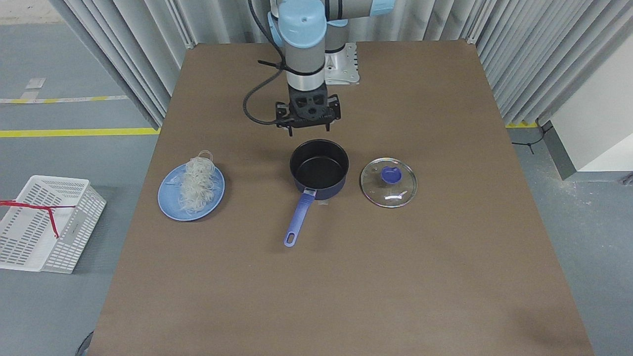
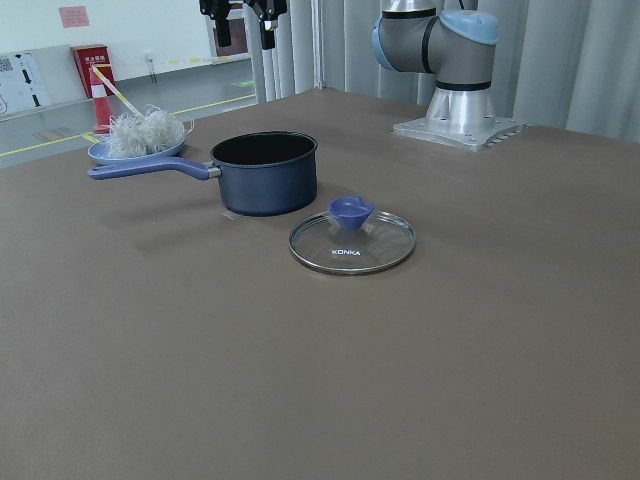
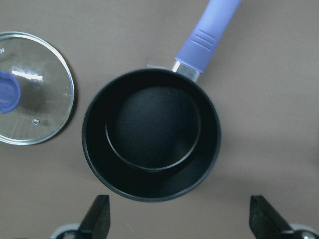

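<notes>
A dark saucepan [image 1: 319,163] with a blue handle [image 1: 299,217] stands mid-table, empty in the wrist view. Right of it lies a glass lid [image 1: 388,190] with a blue knob [image 1: 391,174], flat on the table. A blue plate [image 1: 172,201] at the left holds a white tangle of noodle-like strands [image 1: 197,184]. My gripper [image 1: 309,129] hangs above and behind the pan; in the wrist view its two fingers are wide apart with nothing between them.
The brown table [image 1: 338,285] is clear at the front and the right side. A white basket [image 1: 71,237] stands on the floor beyond the left edge.
</notes>
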